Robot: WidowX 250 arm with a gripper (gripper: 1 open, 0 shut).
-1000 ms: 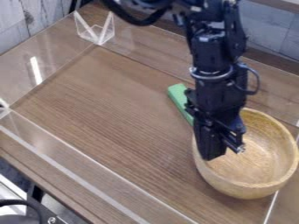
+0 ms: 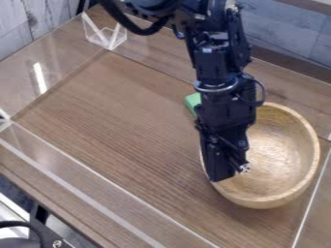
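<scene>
A black robot arm hangs from the top centre, its gripper [image 2: 223,160] low at the left rim of a wide tan bowl [image 2: 274,165] on the right side of the wooden table. I cannot tell how far the fingers are apart or whether they touch the rim. A green object [image 2: 193,102] lies behind the gripper, mostly hidden by it.
The table's left and middle [image 2: 104,126] are mostly bare. A clear angular holder [image 2: 106,29] stands at the back left. A dark cable or part [image 2: 26,232] is at the front-left corner.
The gripper has shifted a little and now sits lower at the bowl's left side than about a second ago. The bowl has moved slightly left, and more of the green object is hidden.
</scene>
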